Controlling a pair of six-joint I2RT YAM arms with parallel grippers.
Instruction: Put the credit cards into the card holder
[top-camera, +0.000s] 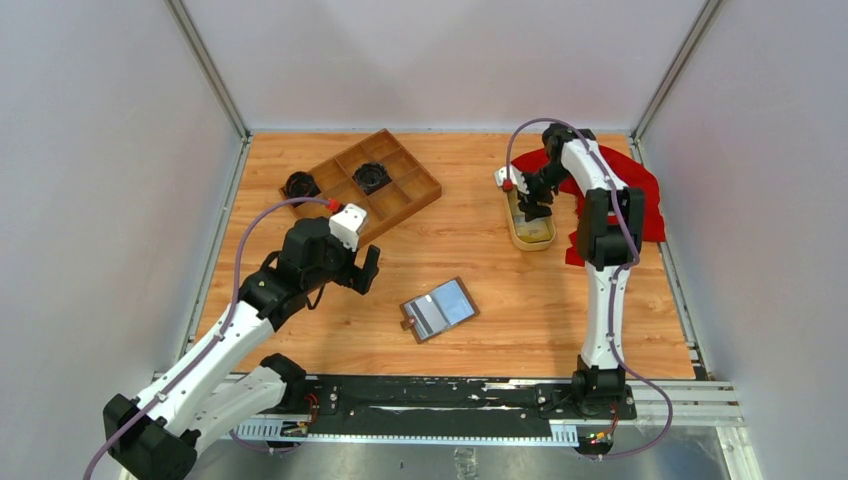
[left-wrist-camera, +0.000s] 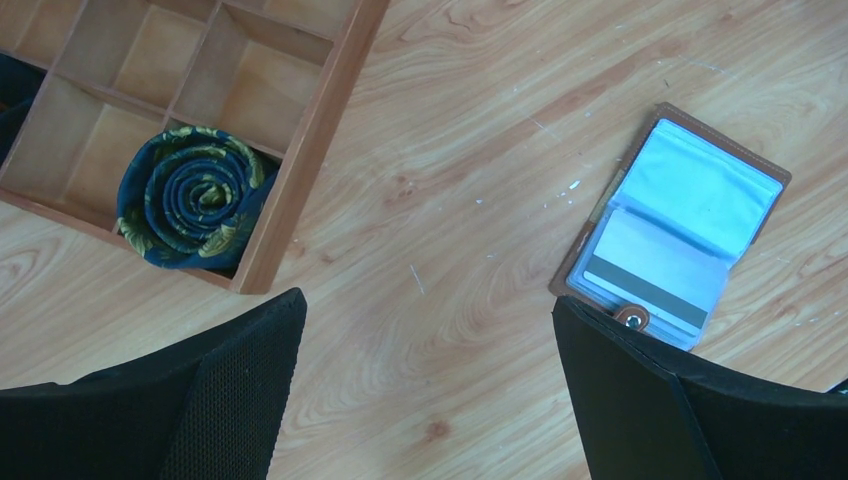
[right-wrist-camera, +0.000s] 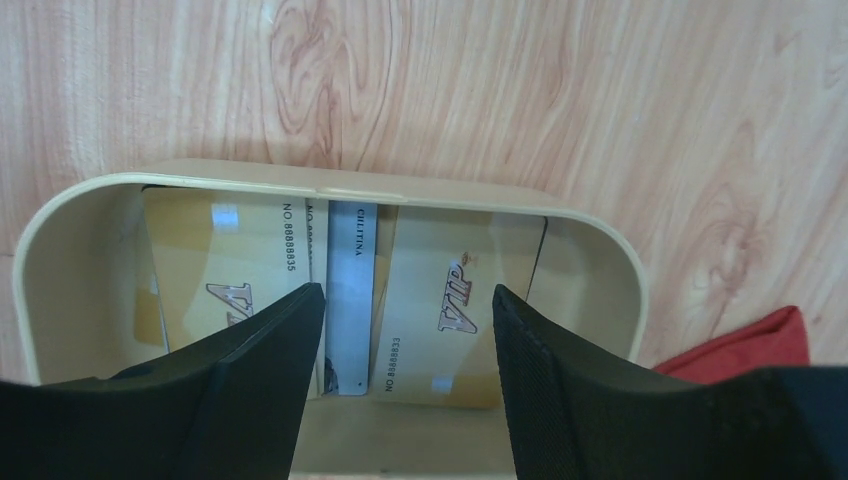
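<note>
The brown card holder (top-camera: 439, 309) lies unfolded on the table at front centre; in the left wrist view its clear sleeves (left-wrist-camera: 700, 190) face up, one with a dark-striped card (left-wrist-camera: 650, 272) inside. Off to its upper left, my left gripper (top-camera: 368, 272) hovers open and empty. A beige oval bin (top-camera: 535, 244) at the right holds several cards: a gold VIP card (right-wrist-camera: 455, 300), another gold card (right-wrist-camera: 228, 255) and a blue-grey card (right-wrist-camera: 350, 290) between them. Over this bin my right gripper is open, its fingers apart above the cards, gripping none of them.
A wooden compartment tray (top-camera: 415, 205) with two rolled dark ties (top-camera: 371, 177) stands at the back left, close to the left gripper. Red cloth (top-camera: 645, 200) lies beside and behind the bin. Between holder and bin the table is bare.
</note>
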